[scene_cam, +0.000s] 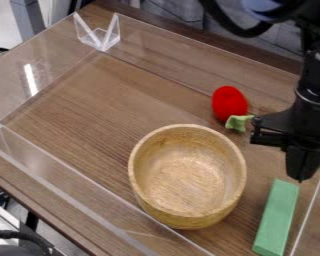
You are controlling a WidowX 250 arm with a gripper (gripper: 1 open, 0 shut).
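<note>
The black robot arm (307,110) comes in from the top and fills the right side of the camera view, its gripper (302,166) pointing down at the right, above a green rectangular block (275,218) that lies on the wooden table. I cannot tell clearly how the fingers stand; nothing shows held in them. A wooden bowl (187,176) sits at the lower middle, left of the block. Behind it lies a red rounded object (230,102) with a pale green piece (238,123) at its near end, partly beside the arm.
A clear plastic holder (99,32) stands at the back left. The left and middle of the wooden table (89,110) are otherwise clear. Dark cables lie off the table's edge at the lower left.
</note>
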